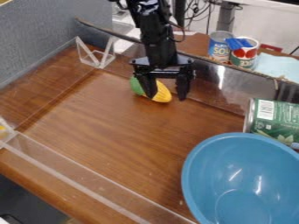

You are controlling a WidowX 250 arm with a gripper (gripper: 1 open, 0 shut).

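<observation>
My black gripper [163,90] hangs open over a yellow and green toy vegetable [159,94], one finger over its middle and the other off its right end. The toy lies on the wooden surface near the back, partly hidden by the gripper. Whether the fingers touch it is unclear.
A large blue bowl [243,184] fills the lower right, with a green can [274,122] behind it. Clear walls edge the surface. Beyond the back wall stand a blue can [219,47] and a red-white can [243,57]. The middle of the wood [111,149] is clear.
</observation>
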